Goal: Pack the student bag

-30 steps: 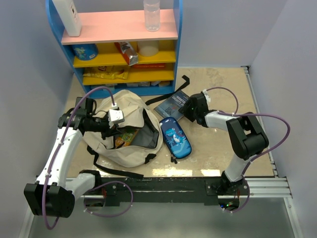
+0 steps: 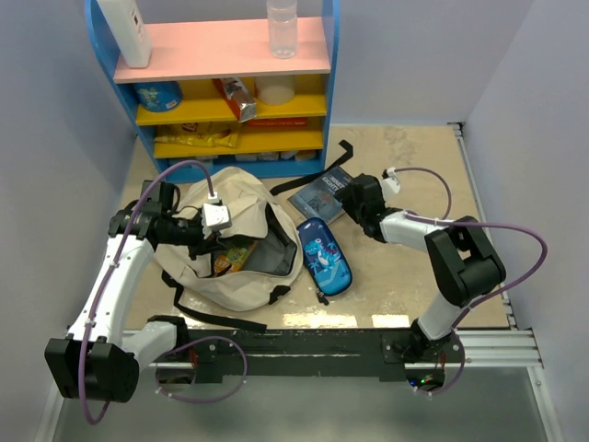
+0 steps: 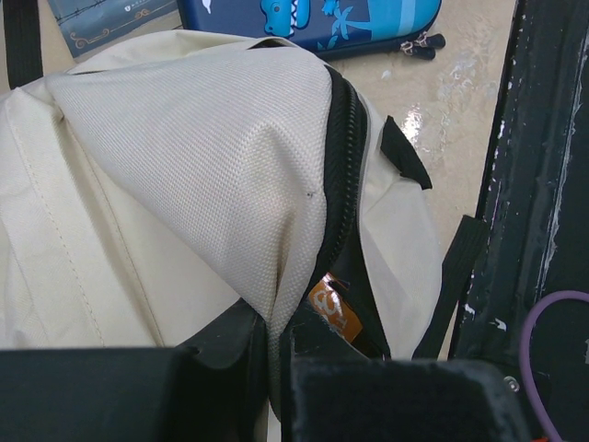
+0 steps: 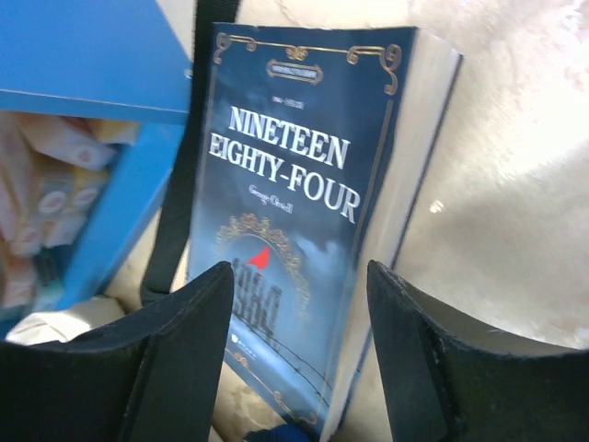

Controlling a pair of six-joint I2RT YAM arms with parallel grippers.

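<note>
The cream bag lies with its mouth open on the left half of the table. Its flap is pinched by my left gripper, which is shut on the fabric. Inside the bag an orange and green packet shows. A dark blue book, titled Nineteen Eighty-Four, lies flat behind the bag's right side. Over the book's near end, my right gripper stands open, with nothing held between its fingers. A blue pencil case rests against the bag's right side, just in front of the book.
A blue shelf with yellow and pink boards stands at the back, holding bottles and packets. One black bag strap runs along the book's left edge. Bare table lies to the right of the pencil case.
The right gripper has shifted slightly around the book's right side. The book and pencil case have moved a little from where they lay a second ago. The left arm holds still.
</note>
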